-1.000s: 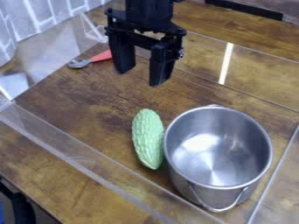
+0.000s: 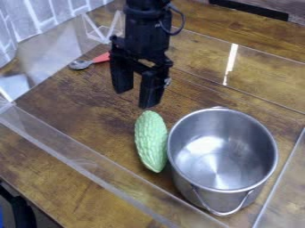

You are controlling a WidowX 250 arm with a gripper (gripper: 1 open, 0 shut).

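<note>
My black gripper (image 2: 135, 83) hangs above the wooden table, up and left of a pale green bumpy vegetable (image 2: 152, 142), which lies left of a large steel pot (image 2: 223, 156). The gripper's two dark fingers point down and appear apart, with nothing visible between them.
A red-handled utensil (image 2: 93, 61) lies at the back left, partly behind the arm. Clear walls edge the table at left and front. Bare wood (image 2: 71, 125) is free at the left, and more at the back right.
My gripper has turned and shifted slightly down and to the left. The vegetable and pot have not moved.
</note>
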